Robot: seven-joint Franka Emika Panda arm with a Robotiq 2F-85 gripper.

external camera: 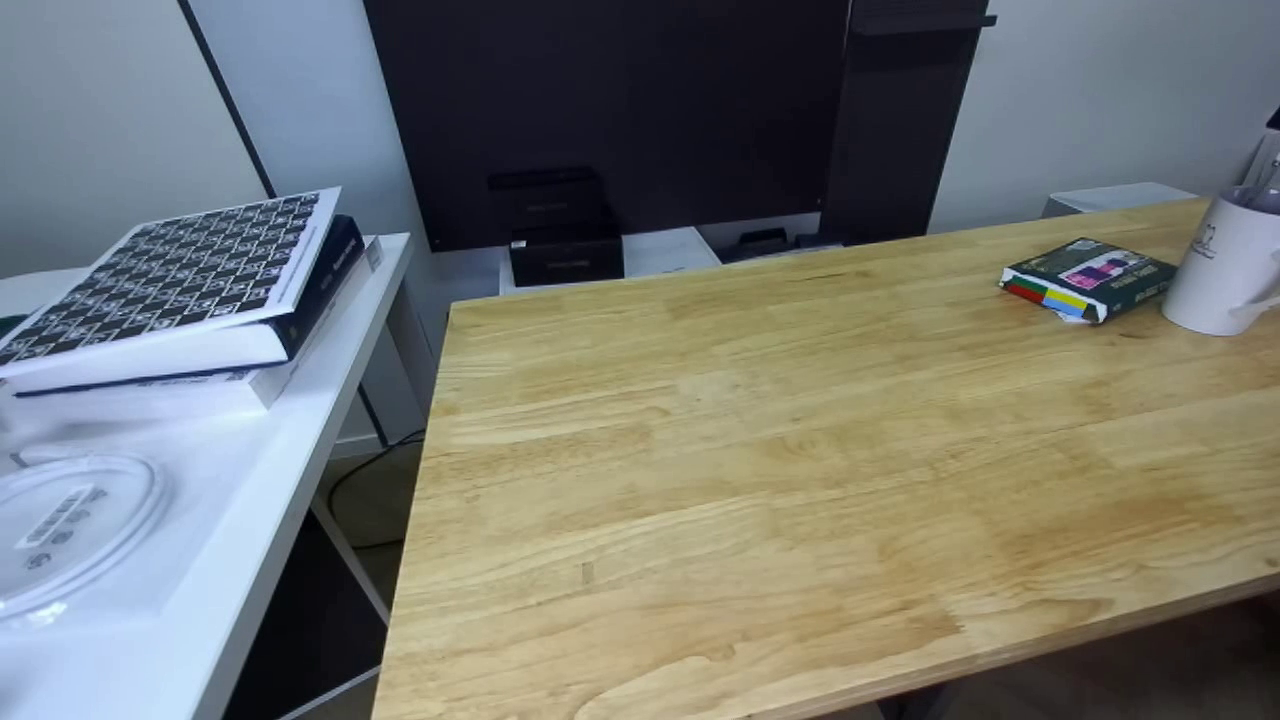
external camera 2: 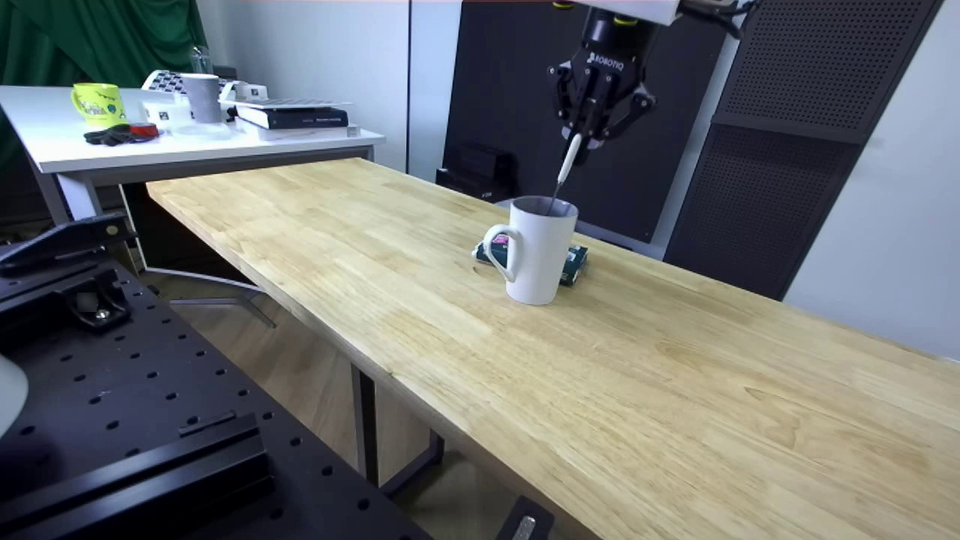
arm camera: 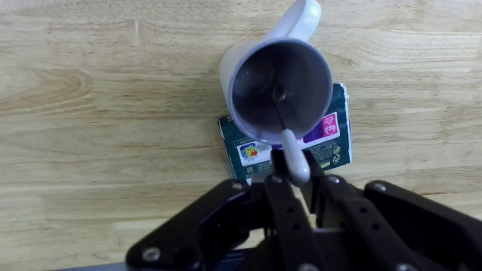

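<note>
Upright on the wooden table stands a tall white mug [external camera 2: 538, 256], its handle [arm camera: 302, 20] pointing away from my gripper in the wrist view. My gripper is above the mug's rim, slightly to one side, shut on the white handle of a thin utensil [arm camera: 294, 156]. In exterior view 2 the utensil [external camera 2: 568, 162] slants down from the gripper [external camera 2: 580, 139], its metal shaft reaching into the mug's mouth. Whether its tip touches the bottom cannot be told. Exterior view 1 shows the mug [external camera: 1224, 264] at the right edge, with a bit of the utensil above it.
A dark green box [arm camera: 339, 144] lies flat right beside the mug, partly below it in the wrist view. The wooden table [external camera: 780, 456] is otherwise bare. A separate white table [external camera 2: 270, 148] holds books [external camera 2: 292, 117], a grey cup [external camera 2: 203, 99] and a yellow-green mug [external camera 2: 99, 103].
</note>
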